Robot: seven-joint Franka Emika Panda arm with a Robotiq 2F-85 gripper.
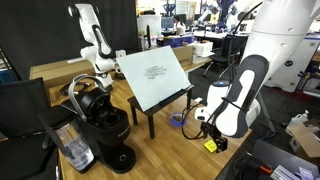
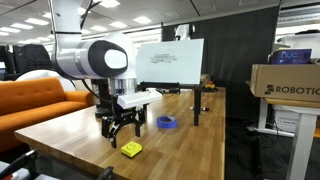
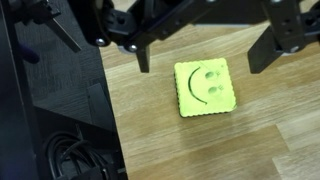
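A yellow square sponge (image 3: 204, 87) with a smiley face lies flat on the wooden table near its edge. My gripper stands open above it, one finger (image 3: 138, 52) to either side in the wrist view, nothing between them. From the second exterior view, the sponge (image 2: 131, 149) rests on the table just in front of and below the gripper (image 2: 126, 132). In the first exterior view the sponge (image 1: 211, 146) shows beneath the arm.
A blue ring-shaped object (image 2: 166, 122) lies farther back. A whiteboard (image 1: 154, 73) on a stand rises behind it. A black coffee machine (image 1: 100, 121) stands at the table's left. Bare wood (image 1: 158, 158) lies between it and the sponge.
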